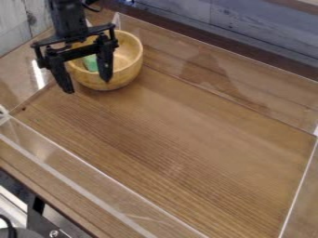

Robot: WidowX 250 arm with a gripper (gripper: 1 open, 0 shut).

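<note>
My black gripper (85,72) is open at the upper left of the camera view, its two fingers spread over the front of a wooden bowl (122,70). A small green object (91,62) lies inside the bowl, partly hidden behind the gripper.
The wooden tabletop (187,149) is bare to the right of and in front of the bowl. Pale walls (236,33) run along the back and left edges. A dark fixture with cables sits at the bottom left corner.
</note>
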